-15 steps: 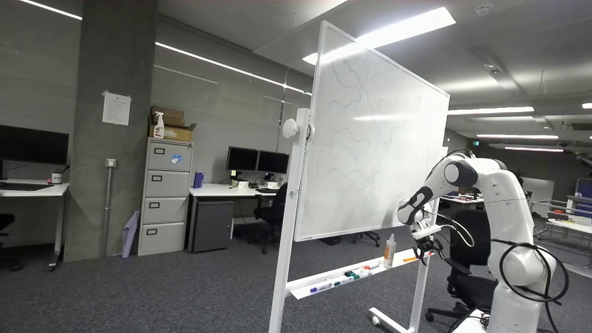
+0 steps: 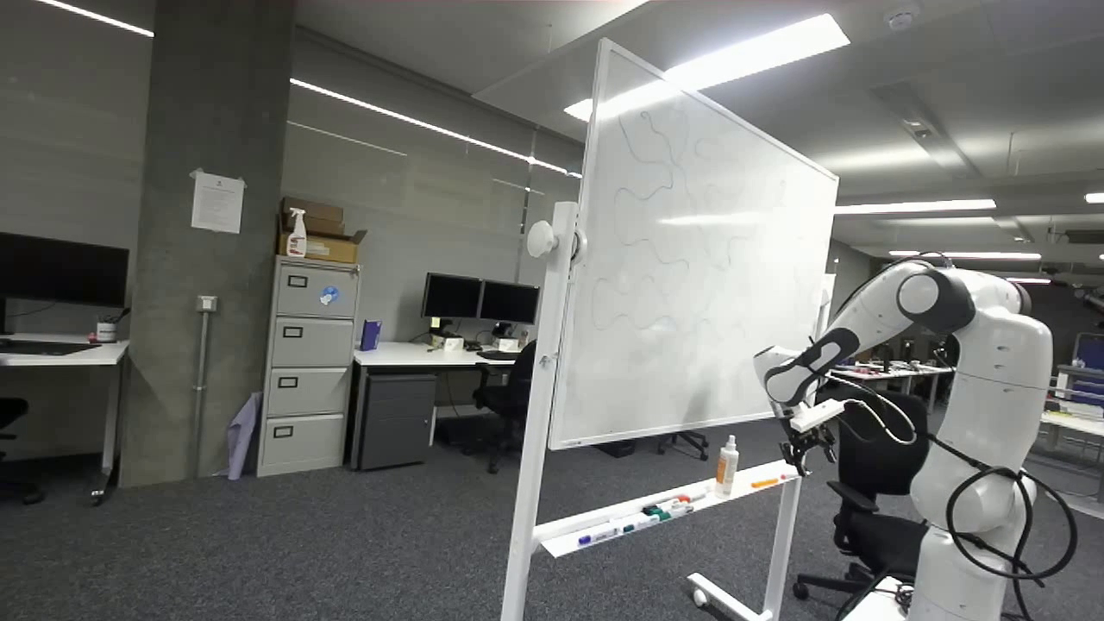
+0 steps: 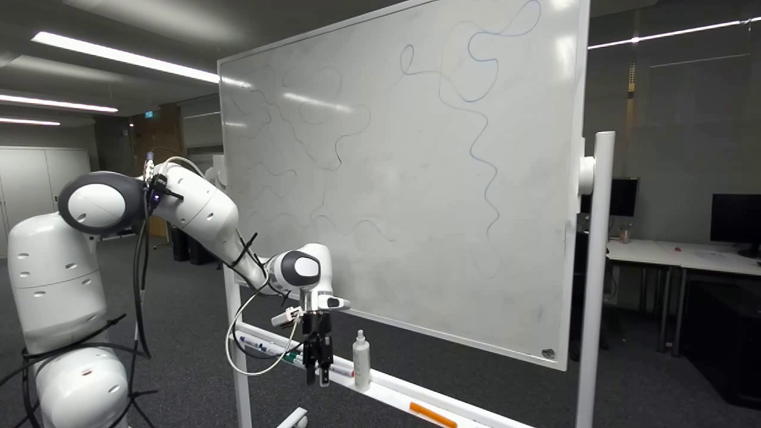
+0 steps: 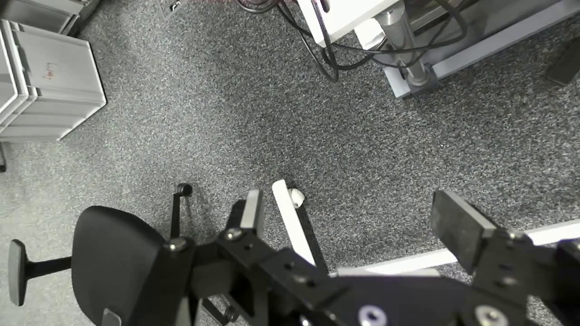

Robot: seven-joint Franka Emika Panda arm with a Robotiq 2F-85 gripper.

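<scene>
My gripper is open, its two fingers well apart with carpet, a black office chair and the whiteboard stand's leg seen beyond them. In exterior view 1 the gripper (image 2: 807, 467) points down near the right end of the whiteboard's tray (image 2: 611, 519). An orange marker (image 2: 768, 482) lies on that tray, and beside it stands a spray bottle (image 2: 726, 467) with an orange label. Farther left along the tray rest several markers (image 2: 662, 513). The whiteboard (image 3: 399, 185) carries faint wavy lines, some blue. No touch between gripper and tray shows.
A black office chair (image 2: 880, 455) stands behind the arm, its seat also low left in the wrist view. Grey storage boxes (image 4: 60, 81) sit on the floor. Cables (image 3: 242, 342) loop off the arm. The carpet (image 4: 244, 108) is mostly clear.
In exterior view 1 the arm has shifted right and its elbow has risen. The gripper has moved slightly right and up, and now hangs more upright. Things on the tray look unmoved.
</scene>
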